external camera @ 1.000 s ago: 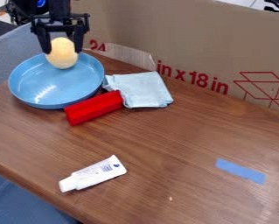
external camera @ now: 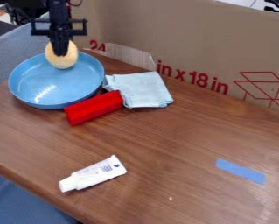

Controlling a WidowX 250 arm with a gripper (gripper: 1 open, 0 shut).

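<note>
The black gripper (external camera: 59, 44) reaches down at the top left, just over a pale yellow round object (external camera: 63, 59) at the back of a blue round dish (external camera: 38, 87). Its fingertips are small and partly in front of that object; it looks narrowed, with nothing clearly between the fingers. Whether it touches the object cannot be told.
A red block (external camera: 93, 109) and a folded light cloth (external camera: 142, 88) lie right of the dish. A white tube (external camera: 91, 175) lies near the front, a blue strip (external camera: 240, 172) at right. A cardboard box (external camera: 200, 44) stands behind. The table's centre is clear.
The gripper's fingers appear closer together and slightly lower than before, when they stood apart above the yellow object. The other things have not moved.
</note>
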